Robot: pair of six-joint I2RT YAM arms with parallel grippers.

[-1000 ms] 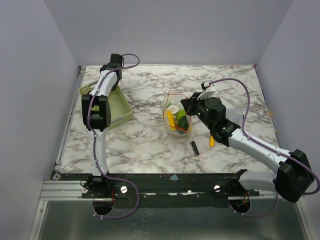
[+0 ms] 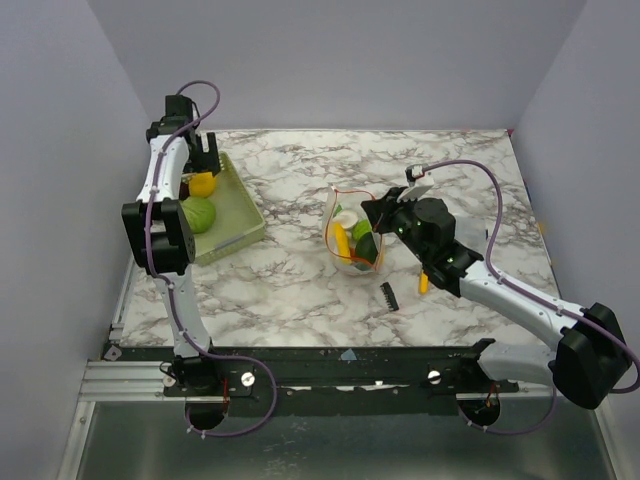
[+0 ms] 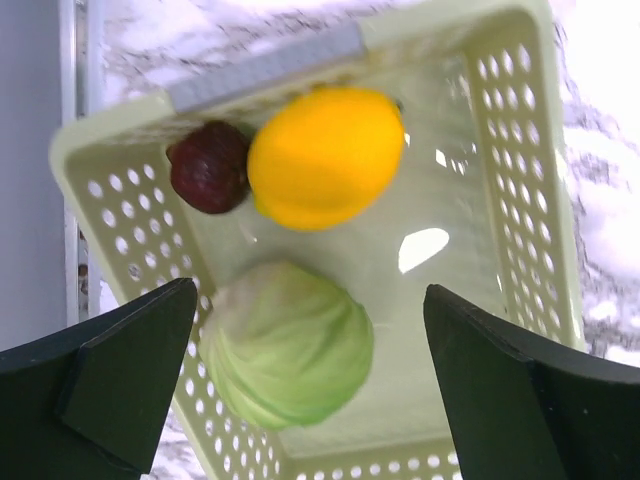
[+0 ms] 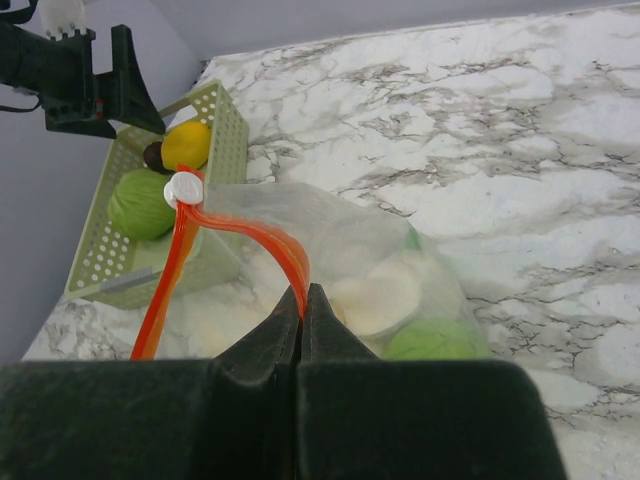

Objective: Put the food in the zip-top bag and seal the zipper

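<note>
My left gripper stands open above the green crate (image 2: 240,225), over a lettuce (image 3: 285,350); a yellow pepper (image 3: 325,155) and a dark round item (image 3: 208,167) lie beside it. My right gripper is shut at the red-rimmed mouth of the clear zip bag (image 2: 352,260), whose red edge runs down to its fingertips. The bag holds a yellow item (image 2: 340,238), a light green item (image 2: 361,229), a dark green item (image 2: 366,250) and a white slice (image 2: 346,217).
A black comb-like piece (image 2: 389,296) and a yellow object (image 2: 423,282) lie near the right arm. The middle of the marble table between crate and bag is clear, as is the back.
My left gripper has moved left over the crate, uncovering the yellow pepper and lettuce in the top view. The right arm and bag are unchanged.
</note>
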